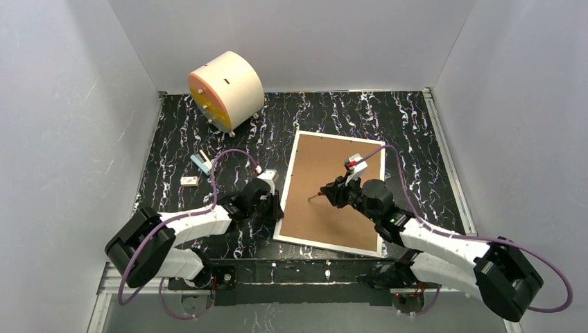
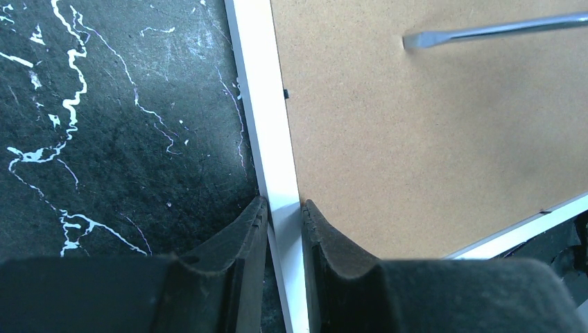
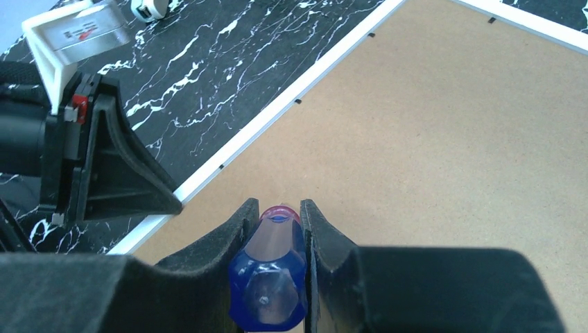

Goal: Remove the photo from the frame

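Note:
The photo frame lies back side up, its white border (image 1: 290,169) around a brown backing board (image 1: 326,156). My left gripper is shut on the frame's left border (image 2: 267,104), close to the near left corner. Over the board, my right gripper is shut on the blue handle of a screwdriver (image 3: 269,291). The screwdriver's flat metal tip (image 2: 419,40) points left and looks to be above the board. Small dark tabs (image 3: 298,101) show along the border's inner edge. The photo itself is hidden from sight.
A cream drum-shaped object (image 1: 232,87) stands at the back left. A small white box (image 1: 189,181) and a light blue item (image 1: 201,162) lie left of the frame. Black marbled table (image 1: 423,166) is free on the right.

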